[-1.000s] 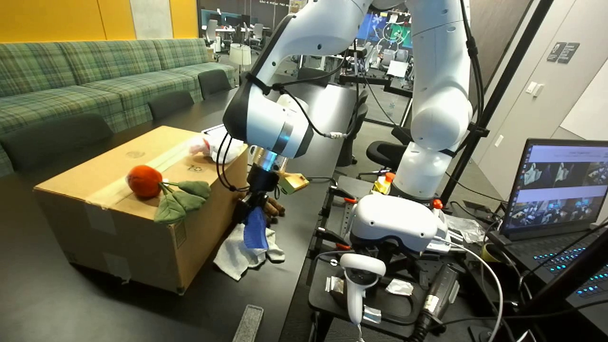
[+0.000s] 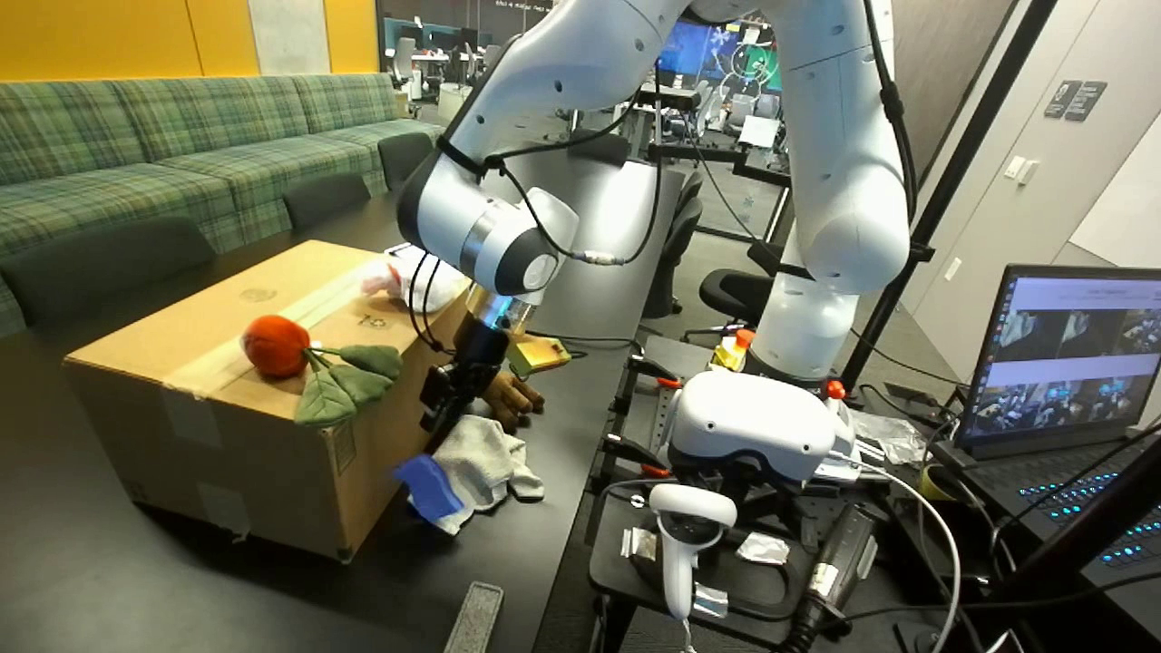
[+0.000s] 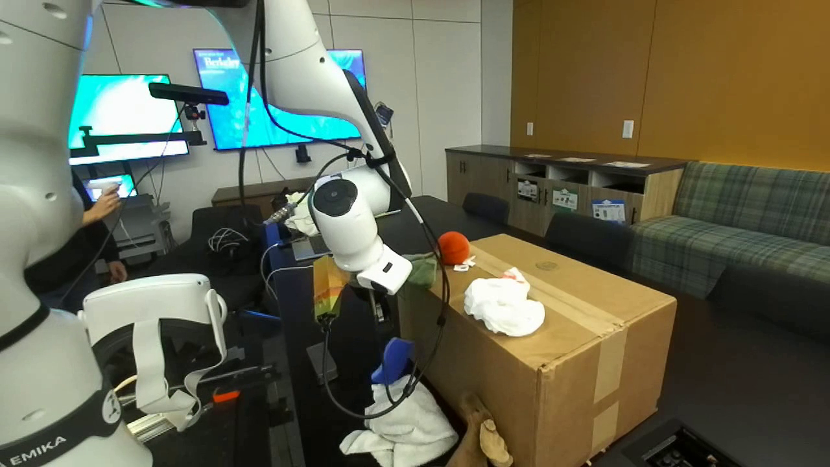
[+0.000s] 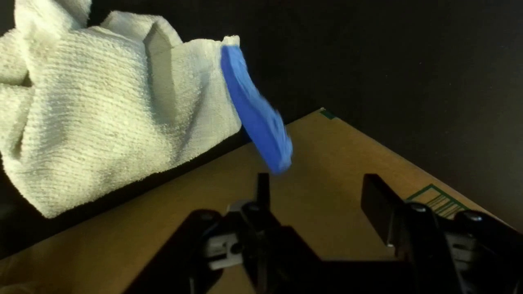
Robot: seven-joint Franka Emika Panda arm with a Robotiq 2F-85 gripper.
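Note:
A blue, flat piece [image 2: 427, 486], perhaps a cloth or sponge, is at the lower end of my gripper [image 2: 437, 435], over the edge of a crumpled white towel. In the wrist view, the blue piece [image 4: 255, 110] is slightly blurred and lies beyond the left fingertip, outside the gap. My gripper stands open there with nothing between its fingers. The white towel [image 4: 98, 98] fills the upper left of that view. Exterior view 2 shows the blue piece [image 3: 395, 359] just above the towel [image 3: 416, 424]; whether it touches is unclear.
A large cardboard box [image 2: 250, 435] stands close beside the gripper. On top are an orange ball-like plush with green leaves [image 2: 277, 346] and a white bundle [image 3: 504, 305]. A brown object [image 2: 512, 398] lies behind the towel, and a grey eraser-like block [image 2: 475, 618] lies nearer on the table.
The arm has swung left toward the box. The blue piece, hanging upright at the fingers before, is now lower, further left and tilted, apart from the opened fingers.

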